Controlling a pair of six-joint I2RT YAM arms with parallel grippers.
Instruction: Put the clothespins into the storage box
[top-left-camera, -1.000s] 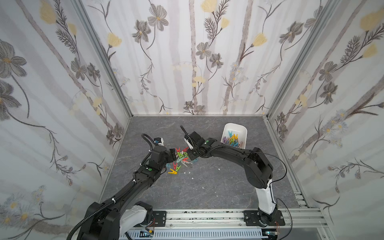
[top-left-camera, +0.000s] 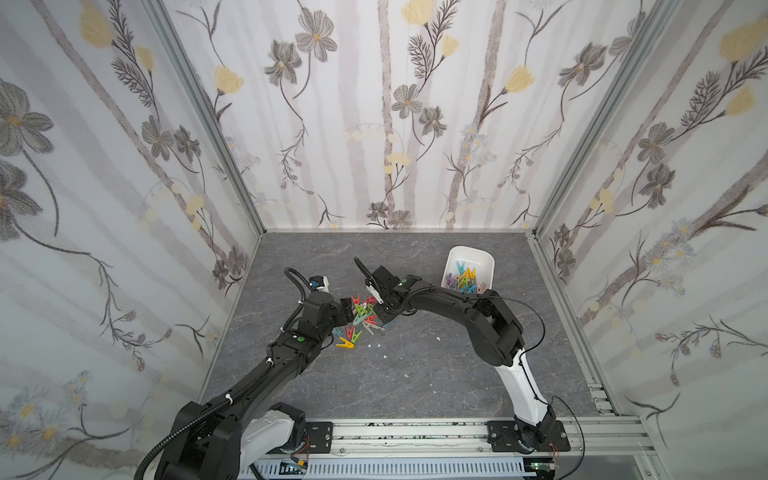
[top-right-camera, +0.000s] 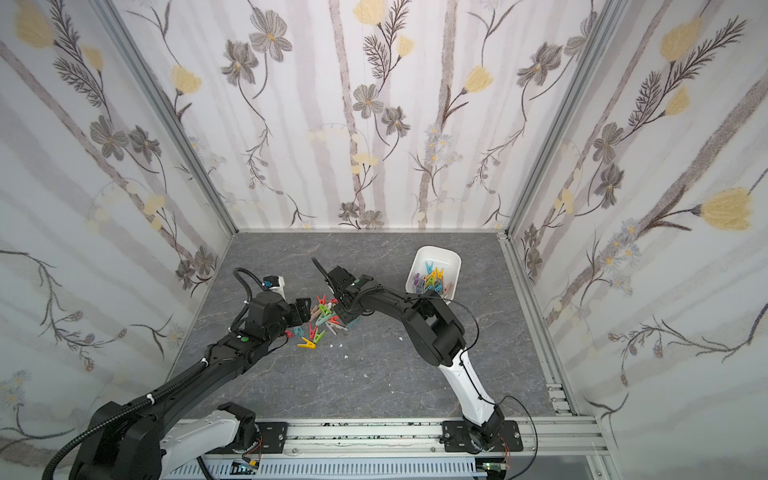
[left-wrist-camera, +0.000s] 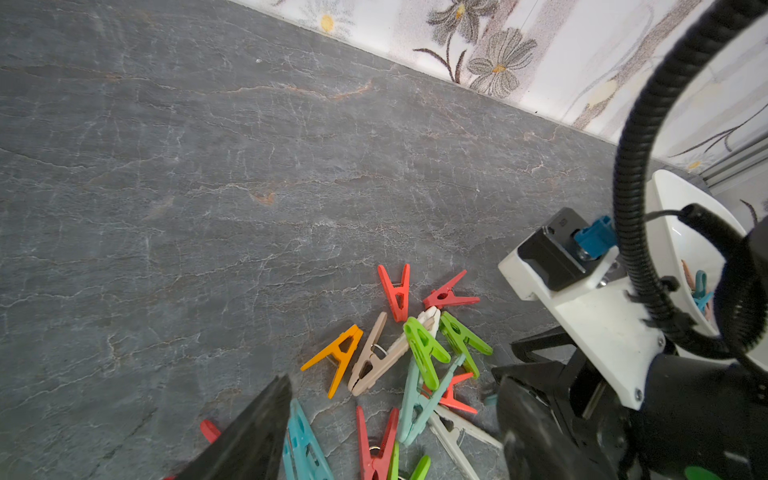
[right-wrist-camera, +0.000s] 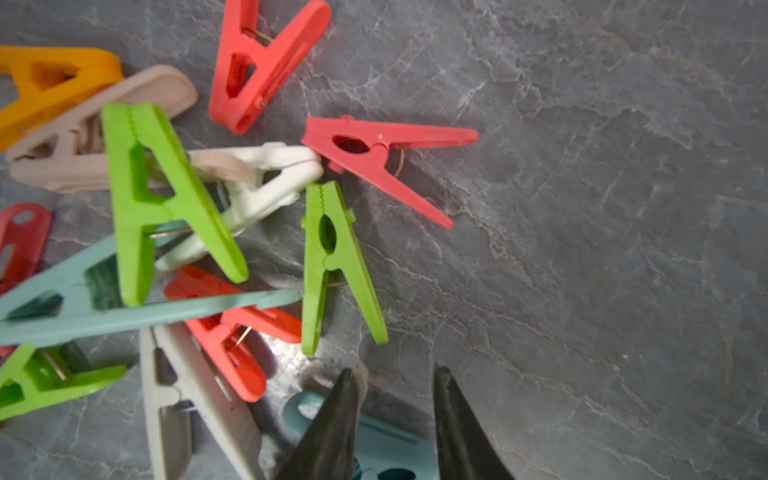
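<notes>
A pile of coloured clothespins (top-left-camera: 360, 324) lies mid-table, including green (right-wrist-camera: 172, 196), red (right-wrist-camera: 368, 160) and pale teal ones. My left gripper hovers over the pile's near left part, its fingers apart and blurred at the bottom of its wrist view. My right gripper is above the pile's right side, fingers apart, with a teal clothespin (right-wrist-camera: 376, 440) beneath them and nothing seen held. The white storage box (top-right-camera: 448, 260) stands at the back right with several mixed clothespins inside.
The grey table (top-left-camera: 416, 376) is clear at the front and back left, apart from small white bits. The two arms are close together around the pile, and the right arm stretches just in front of the box.
My right arm has shifted left, its elbow and gripper moving slightly toward the left side. The left arm looks the same.
</notes>
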